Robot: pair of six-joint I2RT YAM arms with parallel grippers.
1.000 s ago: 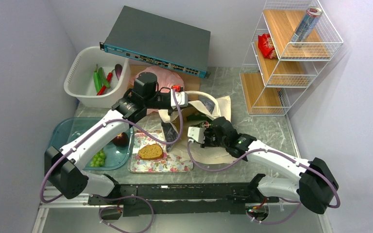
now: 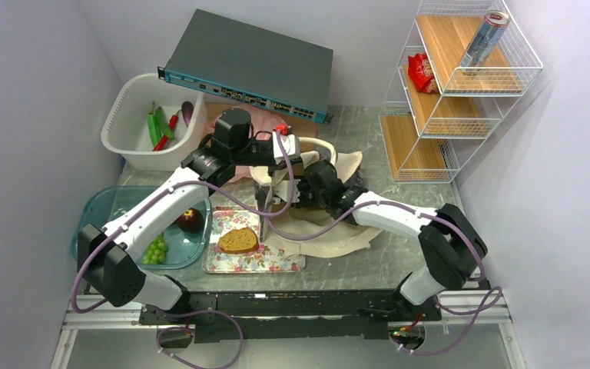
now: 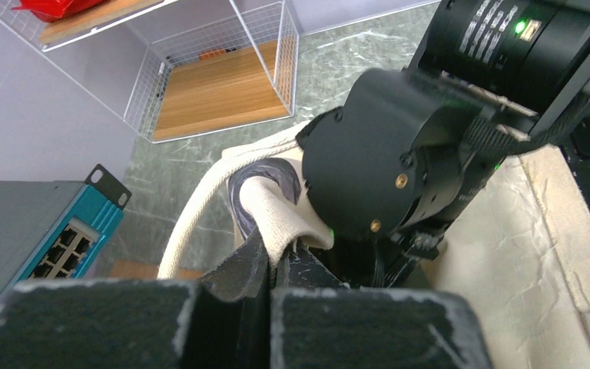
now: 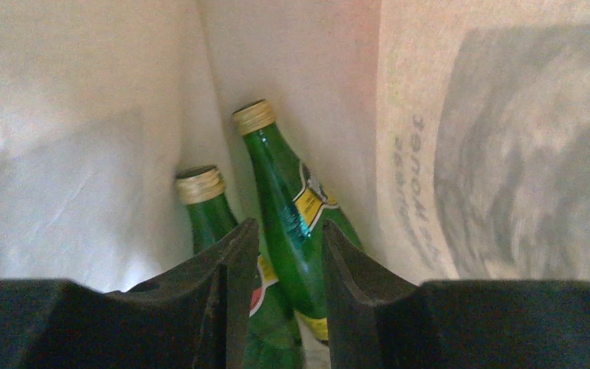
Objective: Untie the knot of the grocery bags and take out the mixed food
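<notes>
The cream cloth grocery bag (image 2: 330,240) lies on the grey counter under both arms. My left gripper is shut on a fold of the bag's cloth (image 3: 273,211), beside a looped cord handle (image 3: 200,196). My right gripper is part open inside the bag, its fingers above two green glass bottles, a nearer one (image 4: 207,215) and one lying behind it (image 4: 284,192). Nothing is seen held between the right fingers. No food shows inside the bag in the right wrist view.
A floral tray (image 2: 269,261) with bread lies front centre, a teal tub (image 2: 100,223) and white basket (image 2: 123,131) at left. A wire shelf (image 2: 399,146) stands back right; a dark rack device (image 2: 246,54) is at the back.
My right arm has swung toward the back and slightly left, its gripper going deeper into the bag beneath the left wrist. The left gripper has shifted very slightly, still at the bag's top.
</notes>
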